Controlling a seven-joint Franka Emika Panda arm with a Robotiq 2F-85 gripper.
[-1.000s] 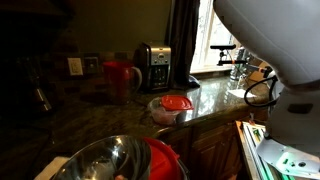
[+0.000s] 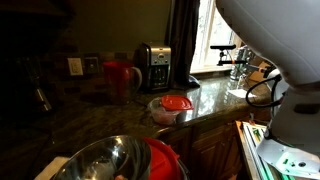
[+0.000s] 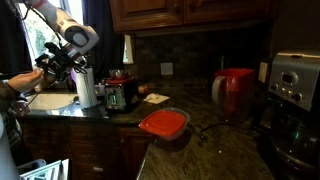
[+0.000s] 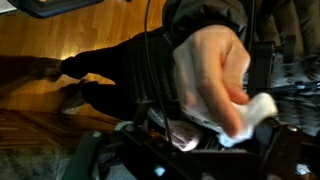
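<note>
In the wrist view, my gripper appears open, its dark fingers [image 4: 95, 152] spread wide along the bottom. A person's hand [image 4: 212, 75] reaches in close to the right finger, holding a small white item [image 4: 258, 110], blurred; whether it touches the finger is unclear. On the counter, a clear bowl [image 2: 162, 114] and a red lid [image 2: 177, 103] sit together; the second exterior view shows this red-topped container [image 3: 164, 123] near the counter's edge. The gripper is away from the counter, at far left in that view, and too small there to read.
A red pitcher [image 2: 121, 80] and a toaster [image 2: 156, 68] stand at the back of the counter. In the foreground are a metal bowl [image 2: 100, 162] and a red object [image 2: 165, 162]. A coffee maker [image 3: 297, 110] stands at right. The person's dark-clothed legs [image 4: 105, 65] are below the gripper.
The arm at the right of the first exterior view has shifted very slightly. The things on the counter have stayed in place.
</note>
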